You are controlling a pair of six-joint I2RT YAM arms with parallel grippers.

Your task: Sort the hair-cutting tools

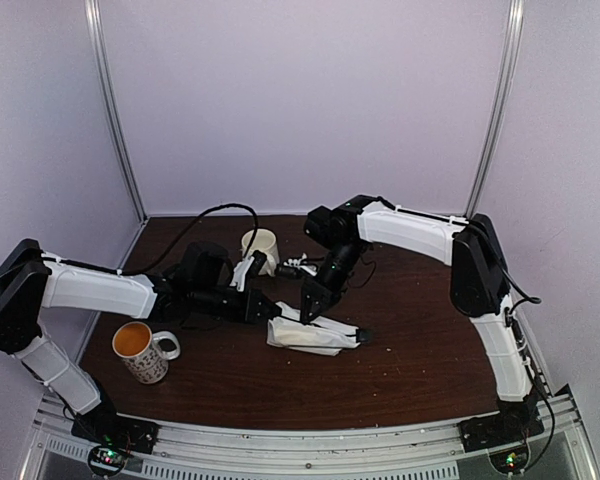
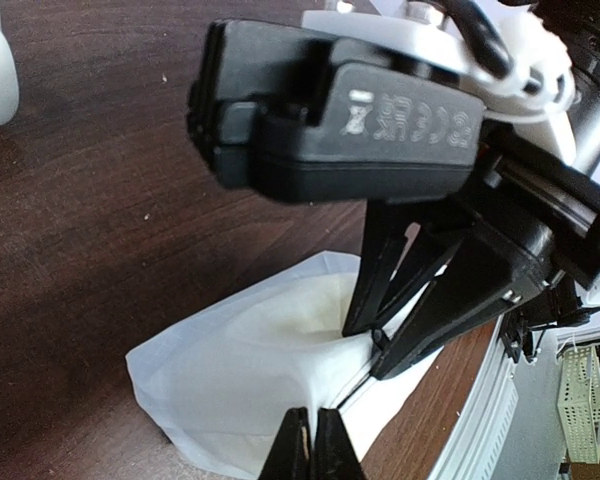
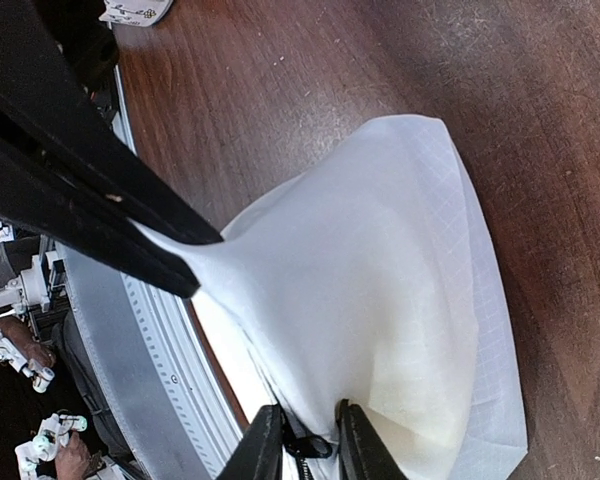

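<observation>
A white cloth pouch lies at the middle of the table, with a black zip along it. My left gripper is shut on the pouch's edge at its left end, seen low in the left wrist view. My right gripper is over the pouch; its fingertips are at the pull of the pouch's zip, part open as far as shows. In the right wrist view the white fabric is drawn up toward the black fingers of the left gripper.
A patterned mug with orange inside stands at the front left. A white mug stands behind the grippers. Dark cables lie behind the right gripper. The table's front right is clear.
</observation>
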